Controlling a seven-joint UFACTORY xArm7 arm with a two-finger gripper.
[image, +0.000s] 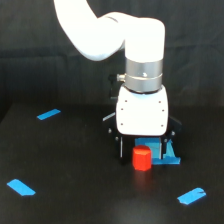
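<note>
A small red block (142, 158) sits near the middle of the dark table, in front of a blue patch (169, 154) that shows at its right and just above it. My gripper (141, 155) points down from above, right over this spot. One thin dark finger shows at each side of the block, well apart from it, so the fingers stand open. How high the fingertips are above the table, and whether they are level with the block in depth, I cannot tell. The white hand covers part of what lies behind.
Blue tape strips mark the dark table: one at the far left (49, 114), one at the near left (21, 187) and one at the near right (192, 196). The tabletop between them looks clear apart from the block and the blue patch. A dark curtain (40, 60) hangs behind.
</note>
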